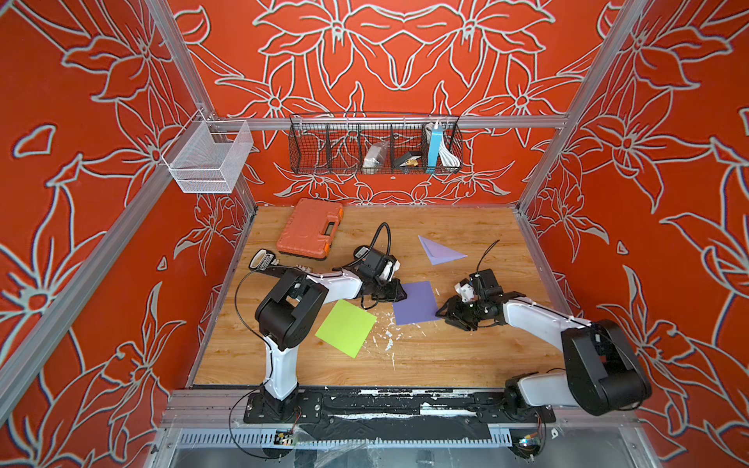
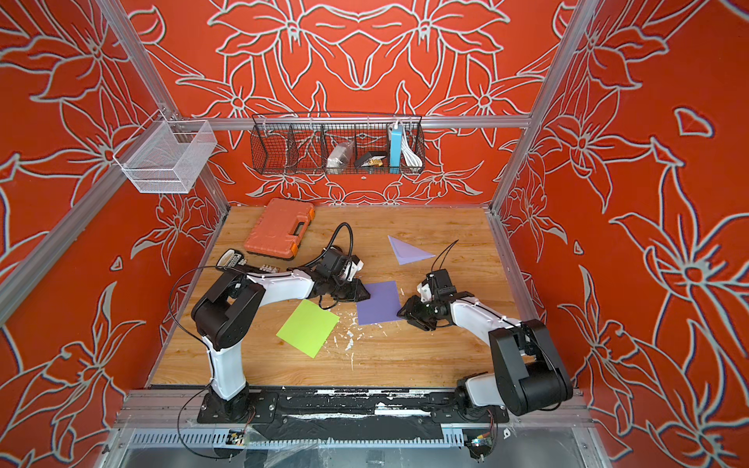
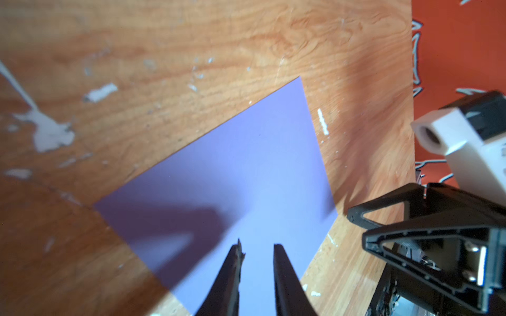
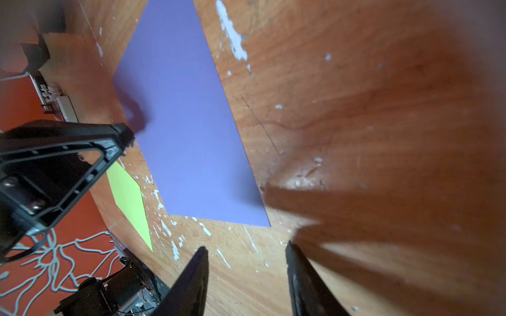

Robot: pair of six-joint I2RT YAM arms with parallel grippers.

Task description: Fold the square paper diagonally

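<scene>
The purple square paper (image 1: pixel 416 304) lies flat and unfolded on the table between my two grippers. My left gripper has its fingertips part open above the paper, with purple showing between them; in the top left view it is at the sheet's left edge. My right gripper shows a gap between its fingertips, and only bare wood is visible there. The nearest corner of the purple sheet (image 4: pixel 210 179) is just beyond those tips. From the left wrist view, the right fingers (image 3: pixel 384 202) stand beside a paper corner, apparently not gripping it.
A lime-green sheet (image 1: pixel 346 327) lies front left of the purple one. Behind is a folded lilac triangle (image 1: pixel 441 252). An orange case (image 1: pixel 310 227) occupies the back left. White scuff marks dot the front wood, which is otherwise clear.
</scene>
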